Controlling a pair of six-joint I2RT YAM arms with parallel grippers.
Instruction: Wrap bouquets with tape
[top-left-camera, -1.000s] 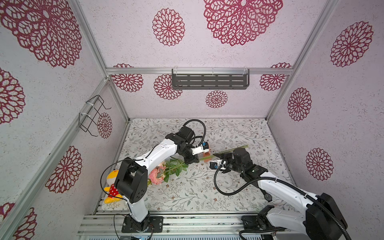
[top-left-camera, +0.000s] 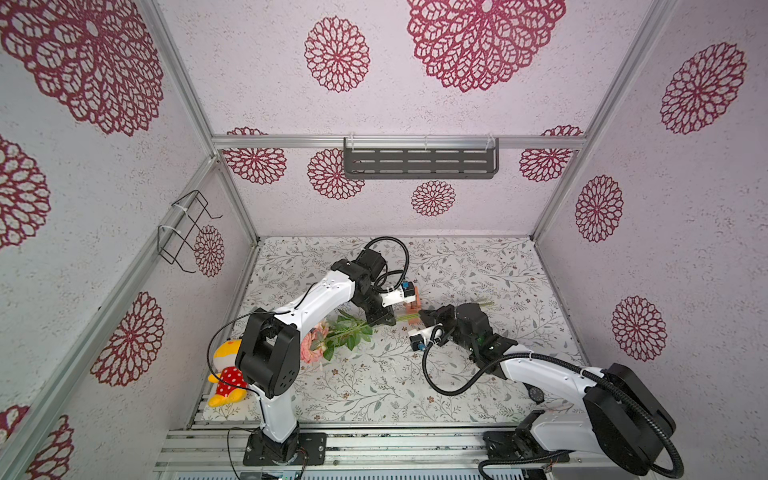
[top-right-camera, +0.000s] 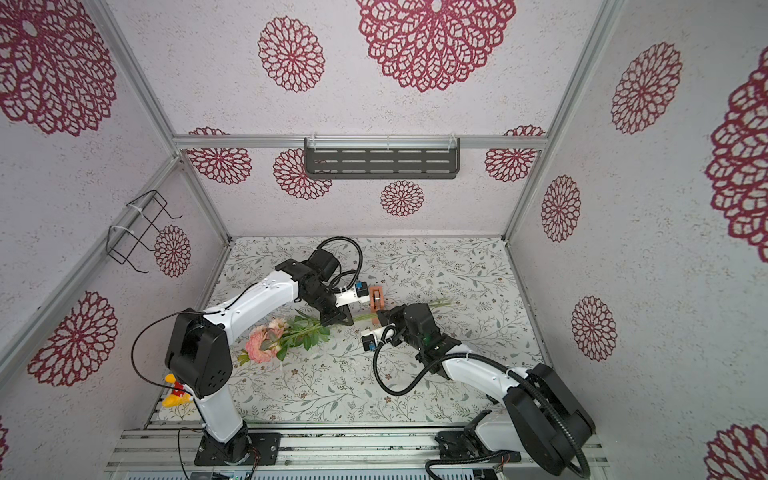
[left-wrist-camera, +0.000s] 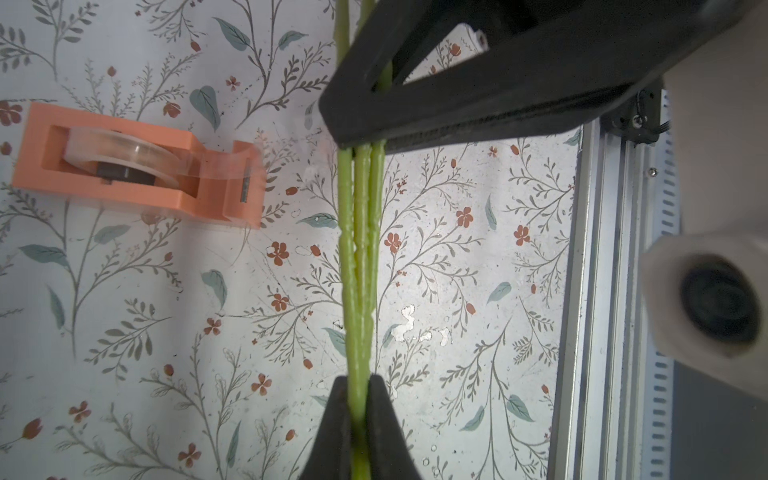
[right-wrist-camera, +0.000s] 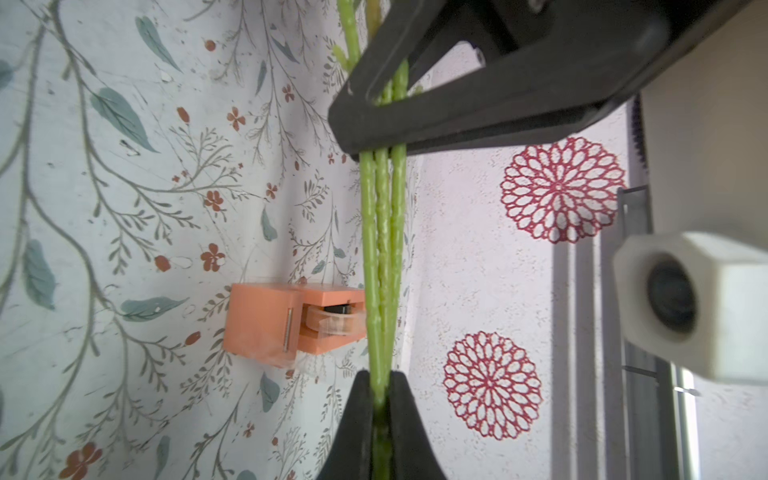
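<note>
A bouquet of pink flowers (top-right-camera: 264, 342) with green stems (left-wrist-camera: 357, 272) lies crosswise through both grippers. My left gripper is shut on the stems near the flower end. My right gripper is shut on the same stems farther right. An orange tape dispenser (left-wrist-camera: 112, 184) with a roll of clear tape (left-wrist-camera: 120, 148) stands on the table beneath the stems, between the grippers; clear film shows at its cutter end. Whether any tape touches the stems I cannot tell.
A yellow and red plush toy (top-left-camera: 228, 388) lies at the front left. A grey shelf (top-left-camera: 420, 172) hangs on the back wall and a wire rack (top-left-camera: 180, 232) on the left. The back of the patterned table (top-left-camera: 480, 264) is clear.
My right gripper has moved left and slightly down in the top left view, toward the left one. The left gripper has shifted a little to the left.
</note>
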